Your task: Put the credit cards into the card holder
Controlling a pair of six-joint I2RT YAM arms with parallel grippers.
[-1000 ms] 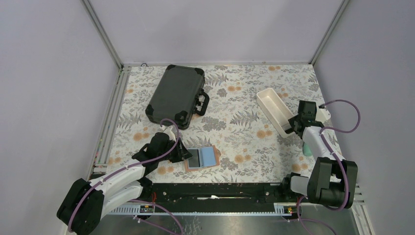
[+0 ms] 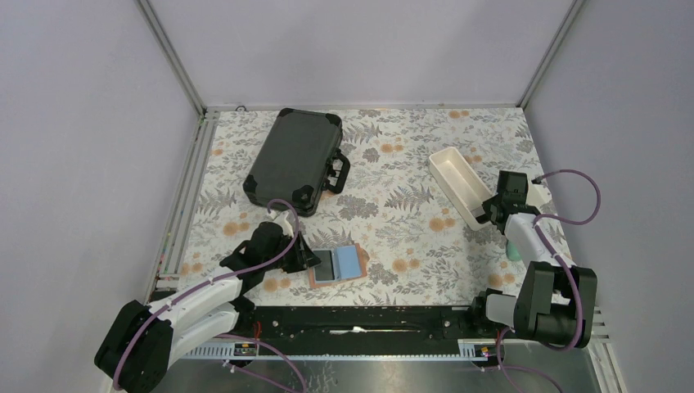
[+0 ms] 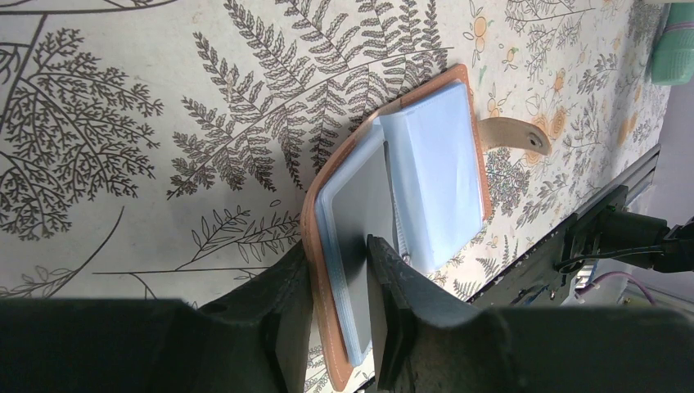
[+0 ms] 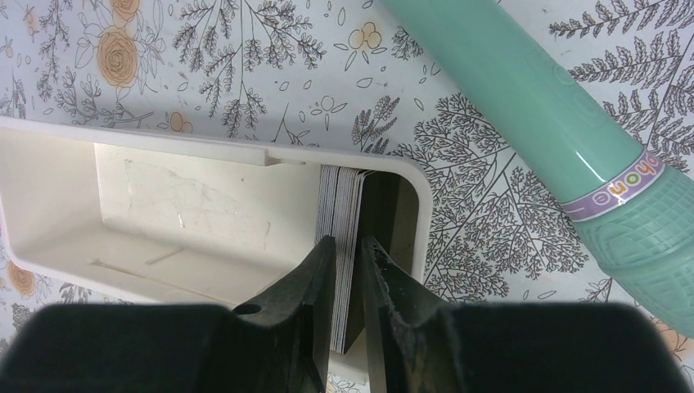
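An open card holder (image 2: 348,262) with tan cover and pale blue sleeves (image 3: 435,170) lies near the front, left of centre. My left gripper is over its left half, part open, one fingertip over the sleeves and the other just outside the tan cover's left edge. A stack of cards (image 4: 340,205) stands on edge at one end of a cream plastic box (image 2: 450,176) on the right. My right gripper is down at that stack, part open, one fingertip over the cards and the other at the dark space beside them.
A black case (image 2: 290,160) lies at the back left. A green bottle (image 4: 532,123) lies right of the box, partly hidden by the right arm in the top view. The middle of the table is clear.
In the top view the right arm's gripper has shifted slightly toward the front. The left arm and the objects look unchanged.
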